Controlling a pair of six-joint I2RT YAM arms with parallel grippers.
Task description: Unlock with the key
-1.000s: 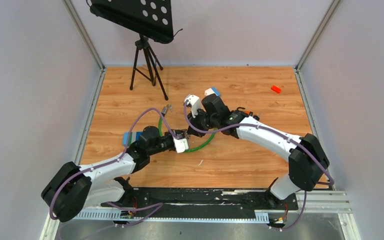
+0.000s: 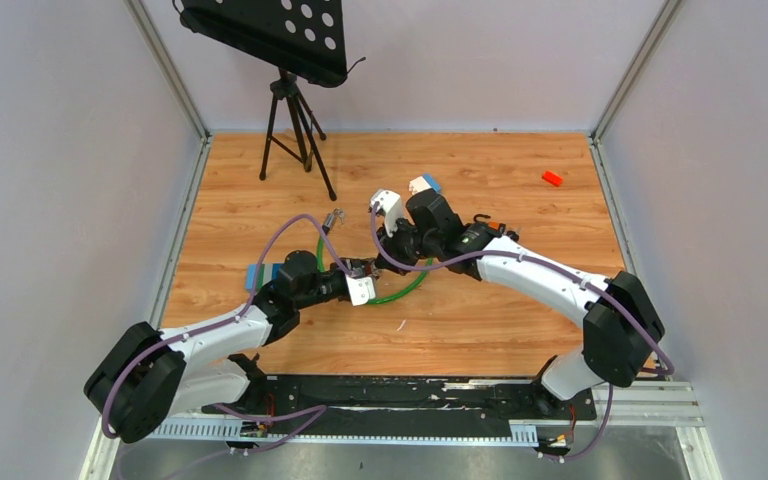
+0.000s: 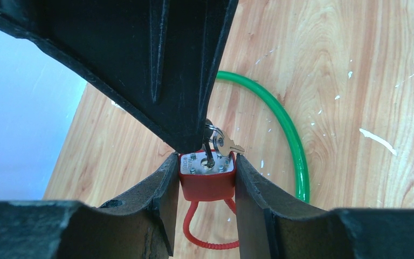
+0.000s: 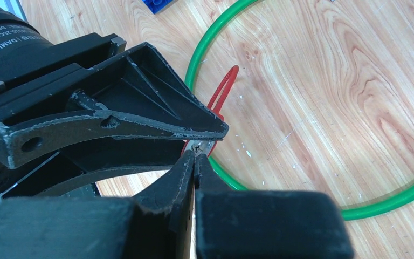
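Note:
In the left wrist view, the red padlock (image 3: 207, 188) is pinched between both fingers of my left gripper, its silver keyhole face turned up. A slim key shaft (image 3: 208, 155) stands at the keyhole; how deep it sits cannot be told. From its ring hangs a second key (image 3: 226, 144), beside the shaft over the lock's edge. My right gripper is shut, its tips right at the lock face. Whether the key's head is between those tips is hidden. The lock's red shackle (image 4: 225, 90) points away in the right wrist view.
A green cable lock (image 3: 288, 127) curves over the wooden table below the padlock. Blue blocks (image 2: 263, 276) lie left of the left arm. The black stand (image 2: 295, 110) is at the back left; a red block (image 2: 552, 178) lies far right. The front right of the table is clear.
The right arm has shifted very slightly to the right since one second ago. The left arm stays in place.

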